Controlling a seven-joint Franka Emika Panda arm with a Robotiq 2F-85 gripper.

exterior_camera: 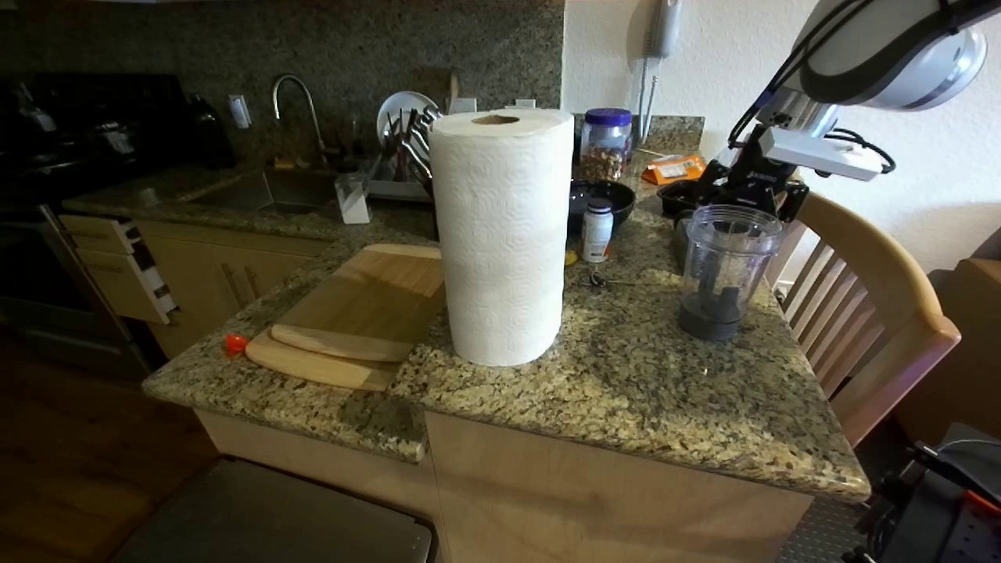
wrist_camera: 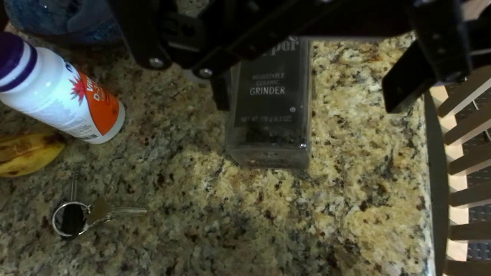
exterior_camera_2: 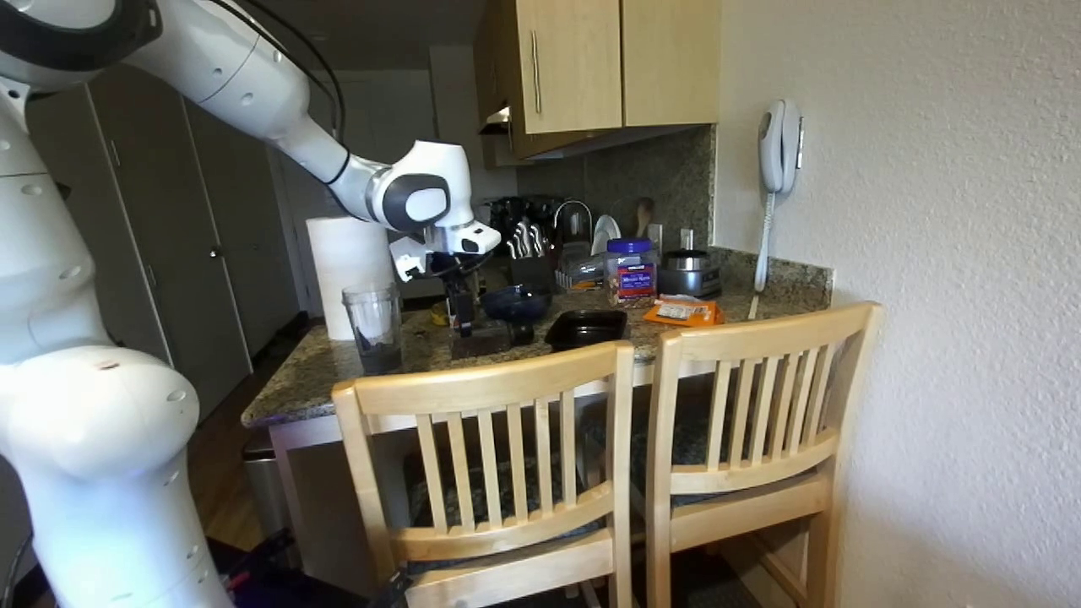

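Note:
A dark clear-sided pepper grinder [wrist_camera: 270, 103], its label reading "grinder", lies on the granite counter in the wrist view. My gripper is open above it, one of its fingers [wrist_camera: 219, 92] by the grinder's left side and the other well off to the right over bare counter. Nothing is held. In exterior view 1 the gripper [exterior_camera: 753, 195] appears behind the clear blender cup [exterior_camera: 730, 272], which partly hides it and the counter below. From the chair side, the gripper [exterior_camera_2: 462, 309] points down close over the counter.
A white vitamin bottle [wrist_camera: 64, 92], a banana [wrist_camera: 30, 154] and keys [wrist_camera: 103, 212] lie left of the grinder. A paper towel roll [exterior_camera: 502, 244] stands at the counter's front. A black tray [exterior_camera_2: 585, 329] sits nearby. Chairs [exterior_camera_2: 486, 390] border the edge; the counter's right front is bare.

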